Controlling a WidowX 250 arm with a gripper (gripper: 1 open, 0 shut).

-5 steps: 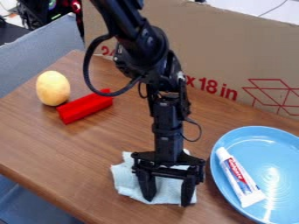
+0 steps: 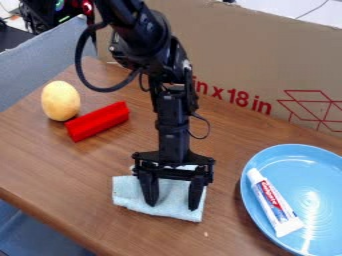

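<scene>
My black gripper (image 2: 173, 188) is down on a pale, light-blue cloth (image 2: 134, 197) at the front middle of the wooden table, its two fingers resting at the cloth with part of it hidden under them. Whether the fingers hold any of the cloth I cannot tell.
To the right lies a blue plate (image 2: 313, 197) with a white tube (image 2: 273, 203) on it. At the back left are a red bar (image 2: 98, 120) and a yellow potato-like object (image 2: 60, 101). A cardboard box (image 2: 247, 75) stands behind. The table's left edge drops off.
My gripper has moved left and slightly up over the last second. The cloth's shape and outline have changed a little beneath it.
</scene>
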